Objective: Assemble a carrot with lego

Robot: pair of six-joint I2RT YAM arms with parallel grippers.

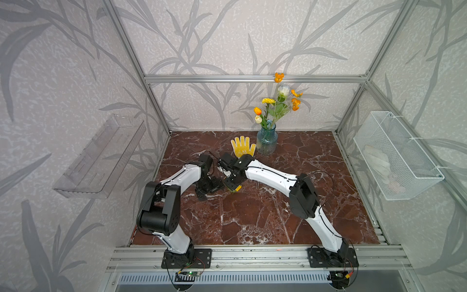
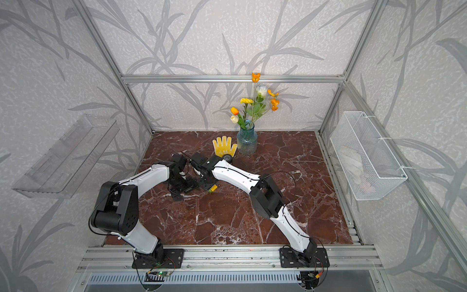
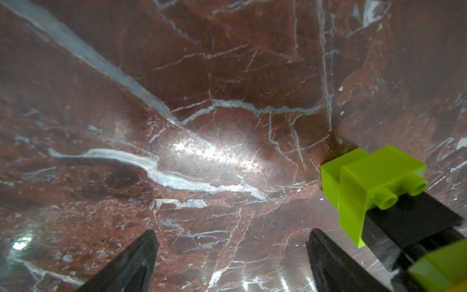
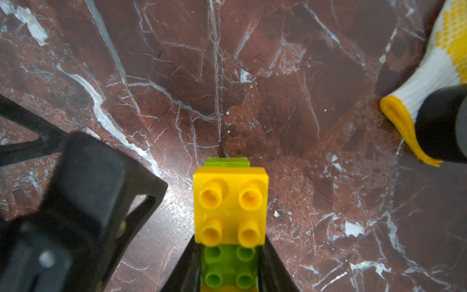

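My right gripper is shut on a stack of lego bricks. In the right wrist view, a yellow brick (image 4: pixel 231 206) with studs facing the camera sits on the near side of the stack with a green brick beyond it, and a green brick (image 4: pixel 229 267) lies between the fingers. A lime-green end (image 3: pixel 379 177) of the stack, with two studs showing, reaches past the right gripper's black finger (image 3: pixel 413 226) in the left wrist view. My left gripper stands open with only bare table between its fingers. The stack is beside it, on its right, apart from the left fingertips.
A yellow-and-white glove (image 1: pixel 243 146) lies behind the grippers with a dark round object (image 2: pixel 227 158) at its cuff. A blue glass vase (image 1: pixel 266 140) of flowers stands at the back. The table's front and right are clear.
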